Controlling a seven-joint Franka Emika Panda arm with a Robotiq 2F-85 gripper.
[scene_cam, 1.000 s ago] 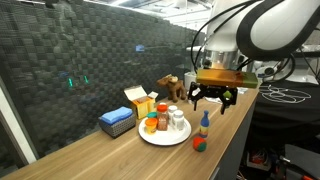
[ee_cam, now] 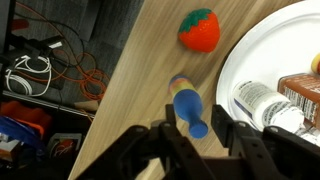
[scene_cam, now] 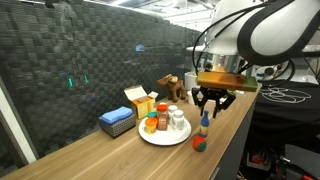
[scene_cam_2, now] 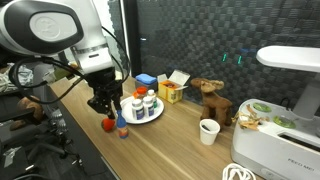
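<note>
A small bottle with a blue pointed top stands on the wooden table near its edge. My gripper is just above, with its dark fingers on either side of the blue tip in the wrist view. The fingers are part open, and gaps show beside the tip. In exterior view 2 the bottle is under the gripper, its lower part orange-brown. A red strawberry-like toy with a green top lies close to the bottle, apart from the fingers.
A white plate holding several bottles and jars is beside the bottle. Behind it are a yellow box and a grey basket with a blue cloth on it. A brown toy animal and a white cup stand farther off. The table's left part is clear in exterior view 1.
My gripper has come down toward the blue bottle top, and its fingers look closer together. The bottle, strawberry and plate have not moved.
</note>
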